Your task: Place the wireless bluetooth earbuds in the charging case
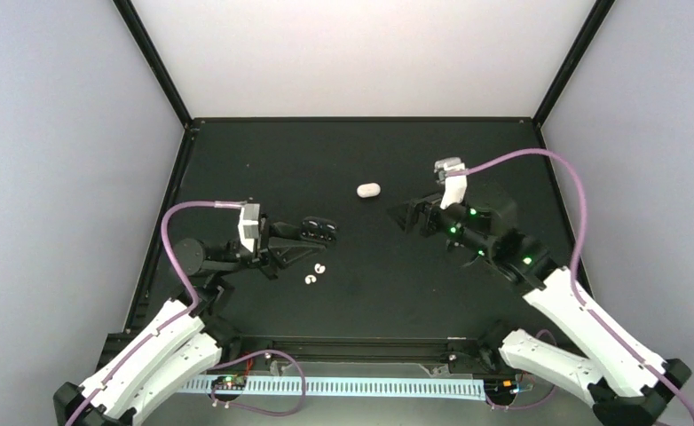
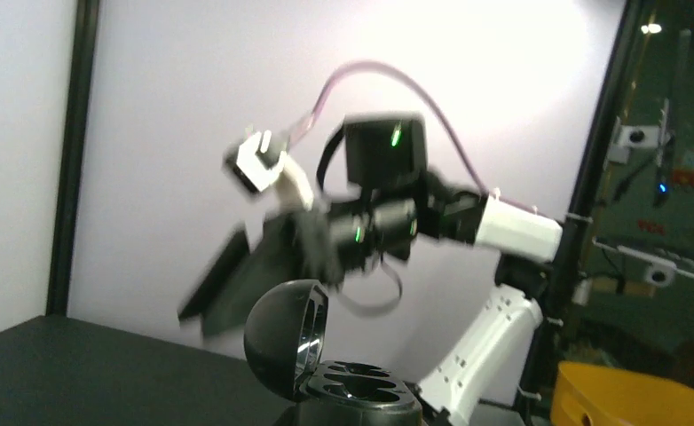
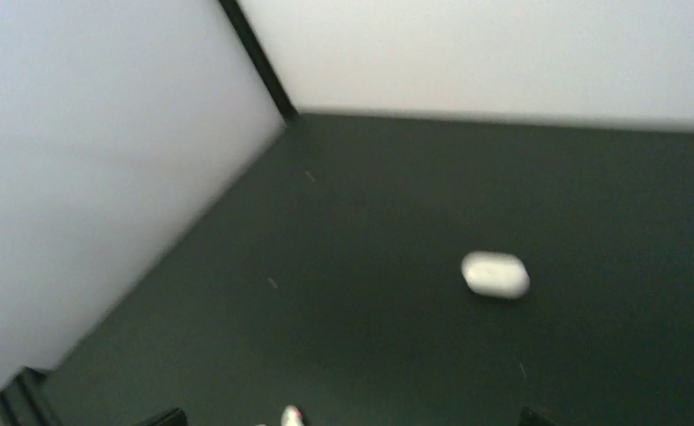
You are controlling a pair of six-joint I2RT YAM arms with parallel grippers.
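Observation:
A black charging case is held at the tips of my left gripper, which is shut on it. In the left wrist view its rounded lid stands raised, and the two slots in the case body look empty. White earbuds lie on the dark table just in front of that gripper; in the right wrist view only the tip of one earbud shows at the bottom edge. My right gripper is open, away to the right of the case, with nothing between its fingers.
A white oblong case rests on the table between the arms, farther back. Free table surrounds it, and the back stretch is clear. Pale walls close off the sides and rear.

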